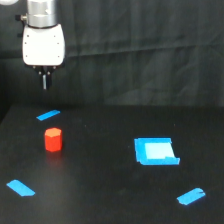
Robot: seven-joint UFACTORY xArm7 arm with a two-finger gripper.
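A small red block [53,140] stands on the black table, toward the left. High above the table's back edge, up and slightly left of the block, hangs my gripper [44,82], pointing down and well apart from it. The fingers are too small and dark here to show whether they are open or shut, and no object can be made out at them. Right of the middle lies a white square [158,151] bordered with blue tape.
Pieces of blue tape mark the table at the back left [48,115], front left [20,188] and front right [191,196]. Between the block and the white square the black surface is bare. A dark curtain [140,60] hangs behind.
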